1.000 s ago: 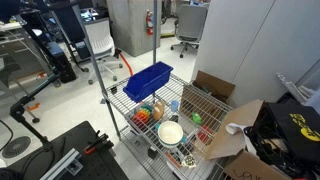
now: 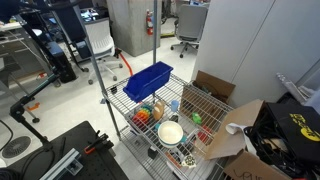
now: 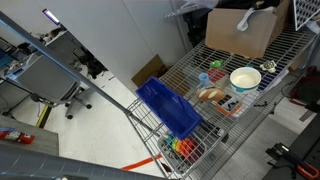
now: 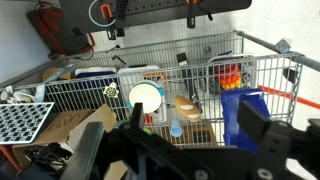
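Observation:
Two dark, blurred fingers (image 4: pixel 122 148) of my gripper stand wide apart at the bottom of the wrist view, open with nothing between them. They hang over a wire-mesh surface (image 3: pixel 232 127). On the mesh lies a round bowl (image 2: pixel 171 132), white inside with teal handles. A blue bin (image 3: pixel 168 108) stands at one end, partly covered by a finger in the wrist view. Between bowl and bin are a light blue cup (image 4: pixel 176 128) and a tan, elongated item (image 4: pixel 185 107). Bright, multicoloured pieces (image 4: pixel 232 78) sit near the bin.
An open cardboard box (image 2: pixel 233 125) stands at the end opposite the bin, with dark items beside it. A smaller brown carton (image 2: pixel 214 86) is behind the mesh. Upright posts (image 2: pixel 97 50) rise near the bin. Some bare mesh shows around the cup.

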